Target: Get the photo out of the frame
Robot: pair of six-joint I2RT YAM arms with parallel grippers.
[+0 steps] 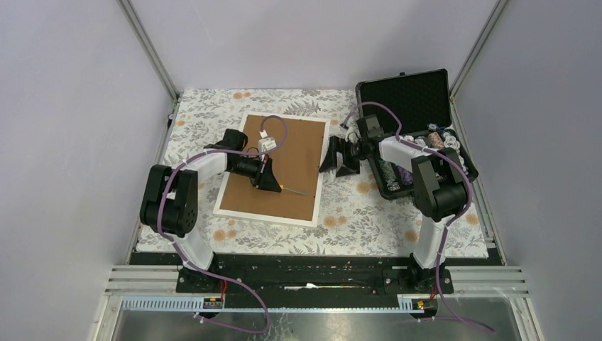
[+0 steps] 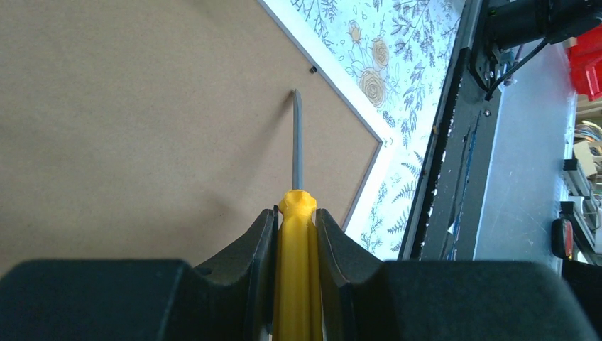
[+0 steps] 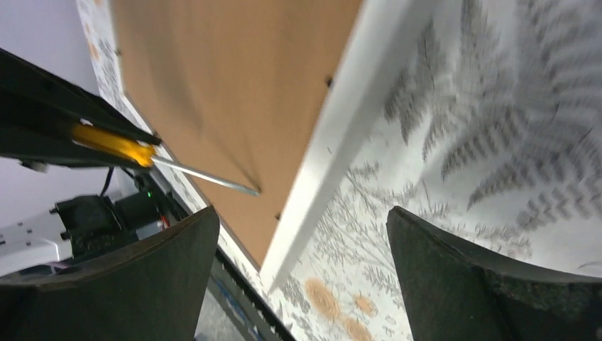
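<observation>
The photo frame lies face down, its white border (image 1: 321, 181) around a brown backing board (image 1: 298, 149). Small dark tabs show along the inner edge, one of them a tab (image 2: 313, 69) near the screwdriver in the left wrist view. My left gripper (image 1: 275, 186) is shut on the yellow handle of a screwdriver (image 2: 297, 213). Its metal shaft points over the board toward the lower right of the frame; whether the tip touches the board I cannot tell. By the frame's right border, my right gripper stands open, nothing between its fingers. The photo itself is hidden.
An open black case (image 1: 405, 103) holding several rolls and round pieces stands at the right, partly behind my right arm. Flowered cloth (image 1: 362, 227) covers the table, with free room in front of the case.
</observation>
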